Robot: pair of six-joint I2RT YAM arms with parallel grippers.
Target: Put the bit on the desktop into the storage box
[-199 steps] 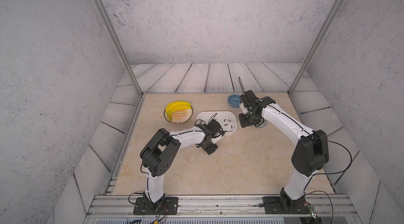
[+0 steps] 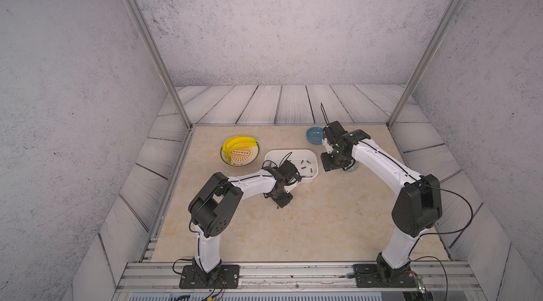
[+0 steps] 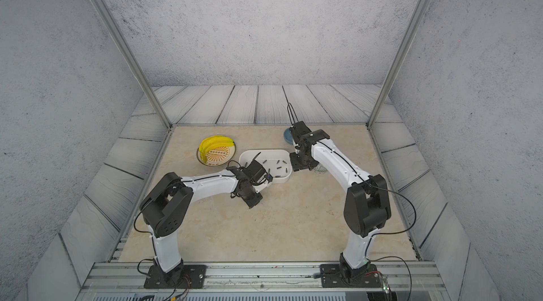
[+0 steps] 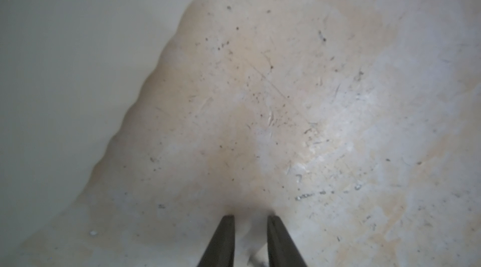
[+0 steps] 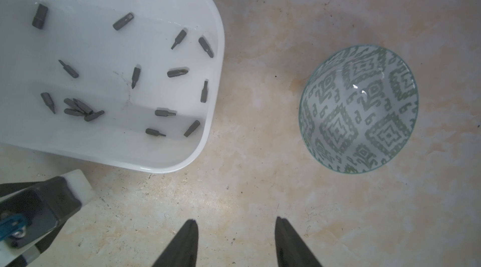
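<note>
In the left wrist view my left gripper points down close over the desktop. Its fingers stand partway together, and the end of a small dark bit [image 4: 255, 262] shows between them at the bottom edge; most of the bit is out of frame. The white storage box [image 5: 203, 142] is just beyond that gripper, with many grey bits like this one [image 5: 177, 72] scattered across its floor. To the right of the box, above the desktop, my right gripper hangs open and empty in the right wrist view.
A patterned bowl [image 5: 360, 111] stands right of the box, beneath the right arm. Behind it is a blue bowl [image 2: 314, 135]. Bananas [image 2: 238, 142] lie on a plate [image 2: 241, 162] at the back left. The desktop's front half is clear.
The arms have hardly moved. In the top left view, a small dark speck now shows by the left gripper's tip.
</note>
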